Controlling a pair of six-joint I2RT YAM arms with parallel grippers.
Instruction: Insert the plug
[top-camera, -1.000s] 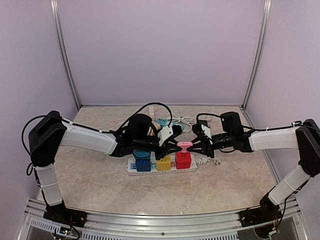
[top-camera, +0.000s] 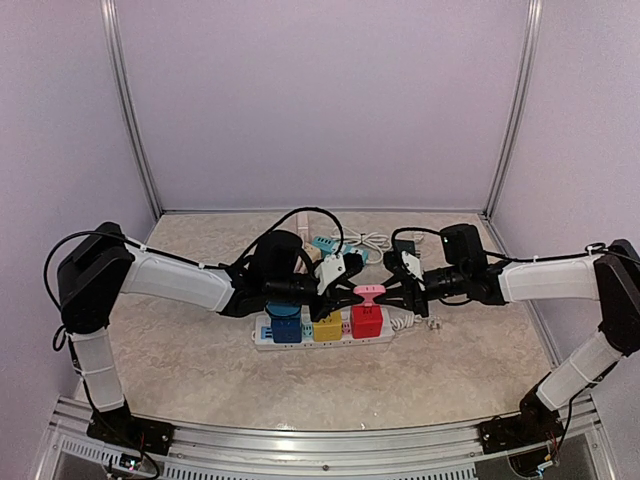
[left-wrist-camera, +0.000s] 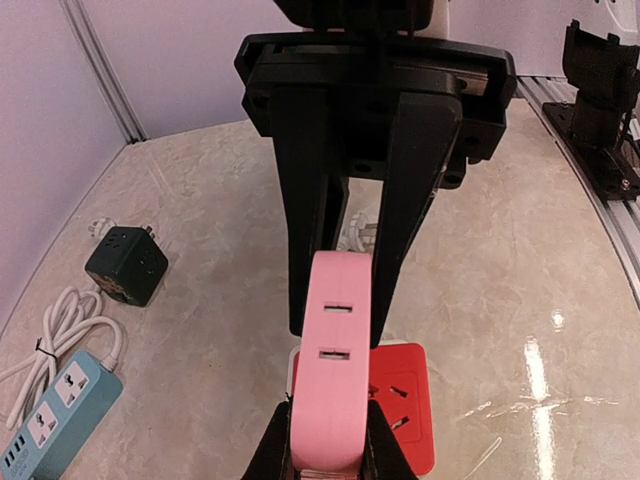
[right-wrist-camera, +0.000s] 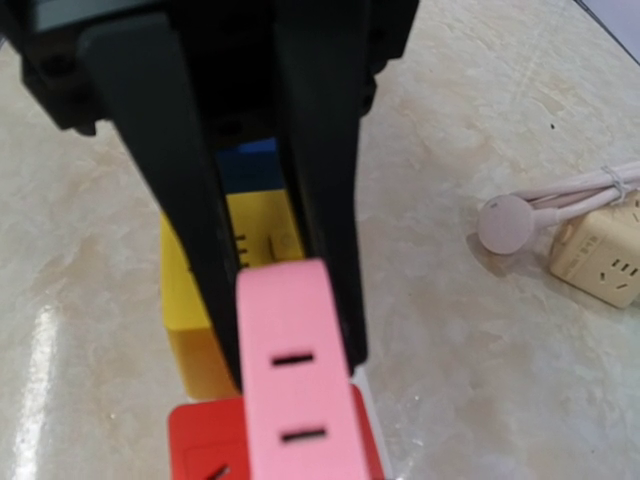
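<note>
A pink plug block with slots in its upper face is held between my two grippers, above the red block at the right part of the white power strip. My left gripper is shut on its left end, my right gripper on its right end. In the left wrist view the pink block covers part of the red block. The right wrist view shows the pink block overlapping the red one. The pink block's underside and prongs are hidden.
Yellow and blue blocks sit on the strip, left of the red one. Behind lie a teal strip, a dark green cube, a beige cube and cables. The front of the table is clear.
</note>
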